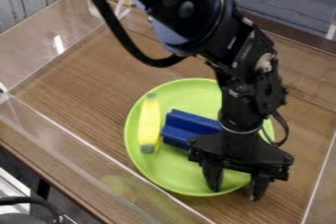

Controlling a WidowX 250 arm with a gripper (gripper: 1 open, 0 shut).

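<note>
My black gripper [237,179] is down over the right side of a green plate [164,167], its fingertips low at the plate's front right rim. A blue block [187,128] lies on the plate, partly hidden behind the gripper. A yellow oblong object [149,123] rests along the plate's left side. How far the fingers are apart, and whether anything is between them, is hard to make out against the dark gripper body.
The wooden tabletop [92,90] is clear to the left of the plate. Clear walls border it at the left and front, with a grey-blue panel [289,17] at the back.
</note>
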